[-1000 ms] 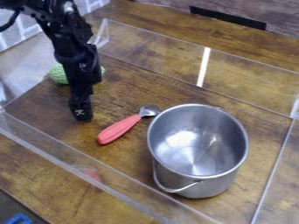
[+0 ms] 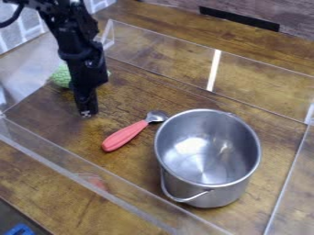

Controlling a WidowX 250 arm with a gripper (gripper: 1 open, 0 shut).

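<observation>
My gripper (image 2: 87, 112) points down at the wooden surface on the left, its fingertips low near the board; it looks shut, with nothing visible between its fingers. Behind the arm is a green object (image 2: 61, 75), partly hidden. Right of the gripper lies a scoop with a pink handle (image 2: 123, 137) and a metal head. A large steel pot (image 2: 207, 156) with a wire handle stands at the lower right.
Clear plastic walls border the wooden work area (image 2: 172, 78). The middle and back of the board are mostly free. A white strip (image 2: 214, 72) shows at the back right.
My gripper has shifted very slightly over the last second. The scoop and pot have stayed in place.
</observation>
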